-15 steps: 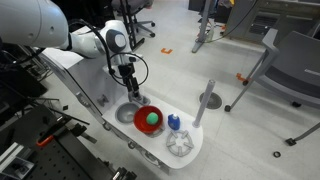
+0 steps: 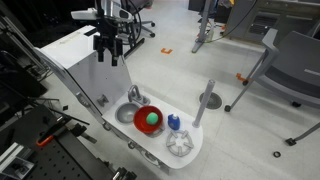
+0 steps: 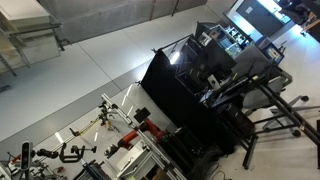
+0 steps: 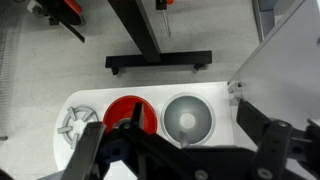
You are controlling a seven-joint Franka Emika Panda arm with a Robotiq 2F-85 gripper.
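Note:
High over the left part of the white counter hangs my gripper [image 2: 108,57], in exterior view 1. In the wrist view its dark fingers [image 4: 123,140] stand wide apart, with nothing visible between them, so it is open. Below, a red bowl [image 2: 141,122] holds a round green object [image 2: 153,118]. The bowl [image 4: 119,107] lies on the left in the wrist view, partly hidden by a finger. Beside it is the round grey sink [image 4: 205,113]. A silver faucet [image 2: 139,96] rises by the sink. To the bowl's right sits a small blue object [image 2: 174,122].
A grey burner [image 2: 180,143] lies near the counter's right end. An upright grey post [image 2: 205,103] stands at the counter's right edge. Office chairs [image 2: 287,75] stand farther right on open floor. Exterior view 2 is tilted and shows mostly the room.
From low over the sink area, my gripper has risen and drawn back to the left in exterior view 1. The bowl, green object, blue object and burner look unmoved.

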